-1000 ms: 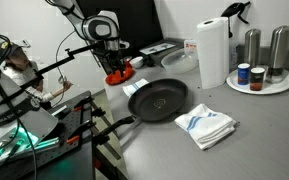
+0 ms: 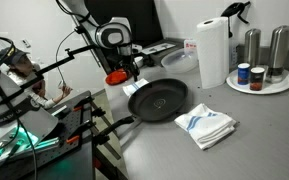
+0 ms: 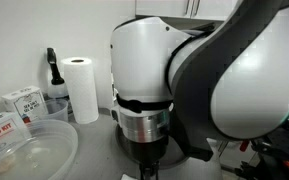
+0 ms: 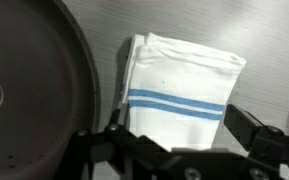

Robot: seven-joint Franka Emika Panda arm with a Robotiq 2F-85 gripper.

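In the wrist view, a folded white cloth with blue stripes [image 4: 179, 105] lies on the grey counter beside a dark pan [image 4: 29, 95]. My gripper stands open above this cloth, with its fingers apart over either side of it and neither visibly gripping it. From exterior view 1, the gripper [image 2: 132, 70] is at the far left of the counter, near the small cloth [image 2: 134, 86] by the black frying pan [image 2: 158, 100]. A second folded white cloth [image 2: 206, 124] rests to the right of the pan. In exterior view 2 the arm [image 3: 159, 80] hides much of the counter.
A paper towel roll [image 2: 213, 52] and a clear plastic bowl [image 2: 180, 62] stand at the back. The white tray [image 2: 284, 84] carries jars and grinders. Something red and round [image 2: 116, 77] sits near the arm. The right front of the counter is clear.
My arm has moved to the right in exterior view 1, away from the red object and toward the small cloth beside the pan. The cloths and pan stay where they were.
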